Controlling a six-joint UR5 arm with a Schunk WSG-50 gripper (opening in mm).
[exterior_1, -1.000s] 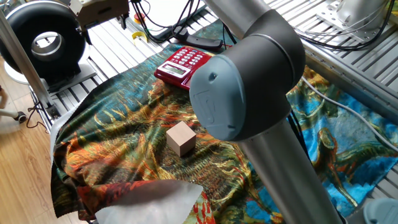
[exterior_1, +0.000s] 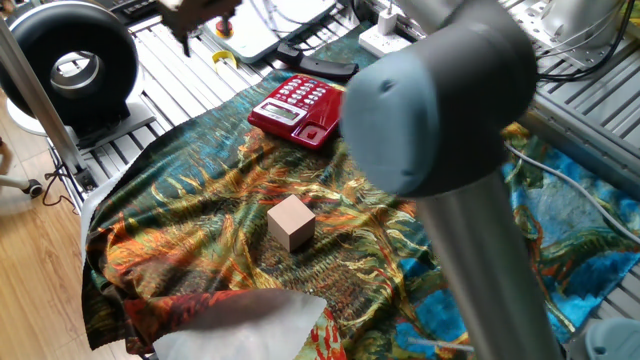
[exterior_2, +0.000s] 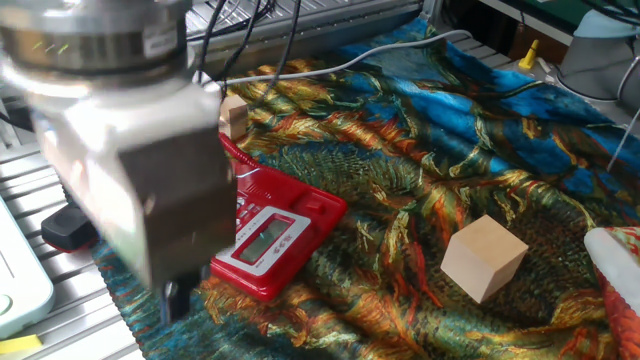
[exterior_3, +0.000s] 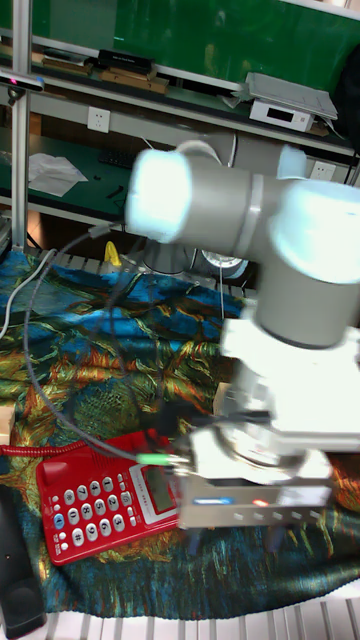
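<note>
A red desk telephone (exterior_1: 297, 108) with white keys lies on the patterned cloth. Its black handset (exterior_1: 316, 64) is off the base, on the slatted table beside it. One plain wooden cube (exterior_1: 291, 223) rests alone on the cloth. Another wooden cube (exterior_2: 233, 116) sits near the phone's cord, hidden behind the arm in exterior view 1. My gripper (exterior_3: 234, 540) hangs near the phone's display end in exterior view 3, its two fingers pointing down and standing apart. Nothing shows between them. In exterior view 1 the gripper (exterior_1: 206, 38) is at the top edge, partly cut off.
A black ring-shaped object (exterior_1: 70, 70) stands at the left in exterior view 1. A white tray (exterior_1: 268, 28) and a power strip (exterior_1: 384, 40) lie at the back. The cloth (exterior_1: 190, 230) is wrinkled, with free room around the nearer cube. Cables hang by the arm.
In exterior view 1 the gripper has shifted right along the top edge, and the arm's elbow has swung right and upward. Phone, handset and the nearer cube have stayed put.
</note>
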